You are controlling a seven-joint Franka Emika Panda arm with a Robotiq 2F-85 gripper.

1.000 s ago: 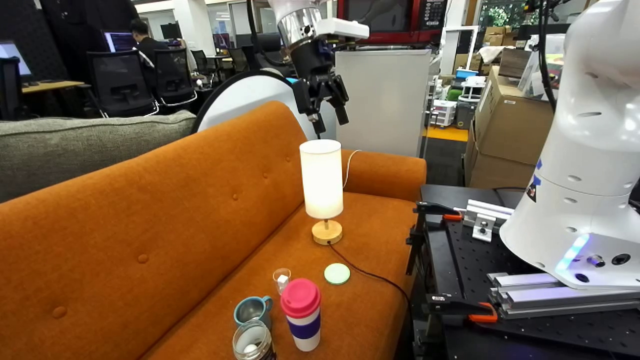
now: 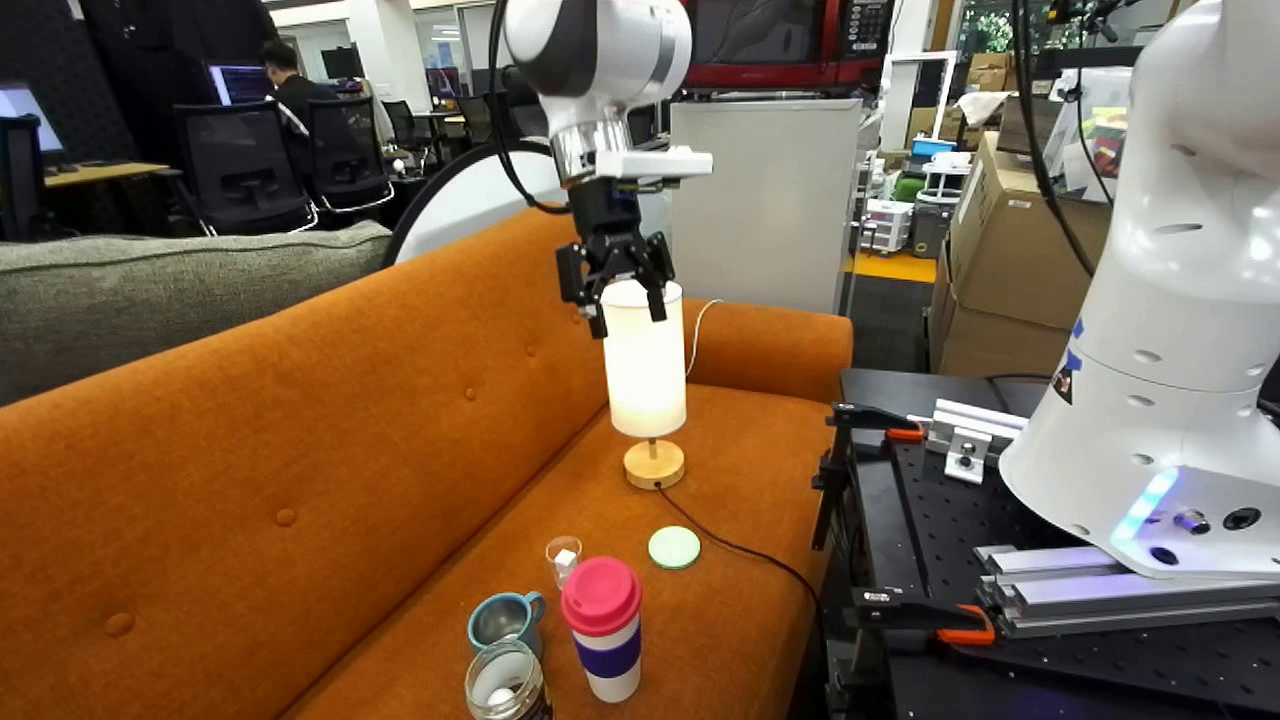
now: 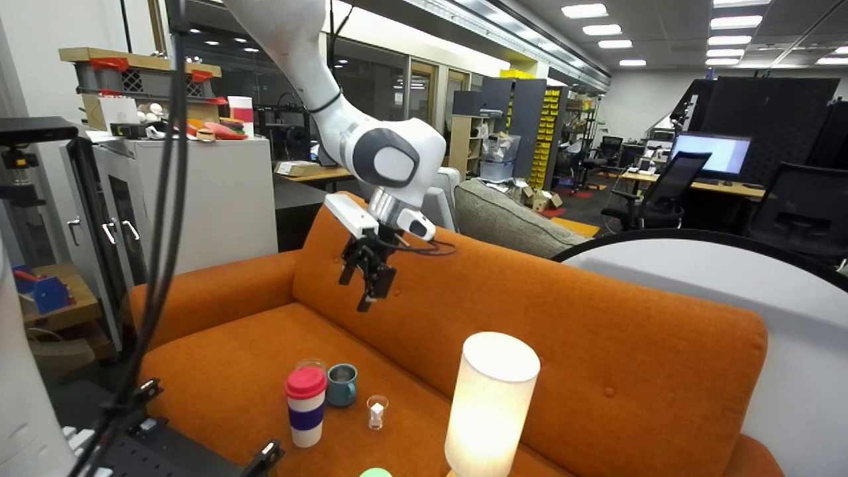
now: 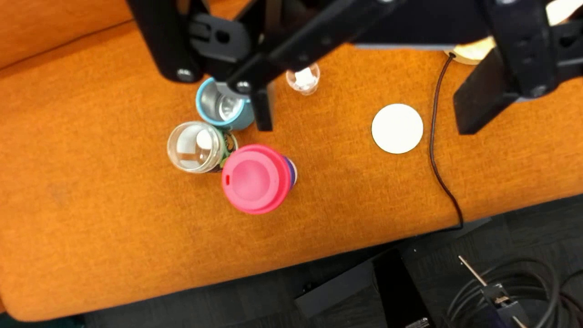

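My gripper is open and empty, its fingers wide apart above the orange couch. In exterior view 1 it overlaps the top of the lit white lamp [image 2: 645, 372]; exterior view 2 shows it well apart from the lamp, in the air. A tumbler with a pink lid [image 4: 254, 179] stands on the seat. Close by are a blue mug [image 4: 218, 104], partly hidden by a finger in the wrist view, and a glass jar [image 4: 191, 146] with something white inside. A small clear cup [image 4: 304, 79] holds a white piece. A pale round disc [image 4: 397, 129] lies flat.
The couch backrest [image 3: 572, 306] rises behind the seat. A dark lamp cord [image 4: 434, 136] runs from the lamp base over the seat's front edge. The black table [image 2: 888, 504] carries clamps and the robot's base. Seat fabric around the disc is bare.
In exterior view 1 my gripper has come down and slightly left, from above the lamp to overlapping its shade in the picture. The things on the couch have not moved.
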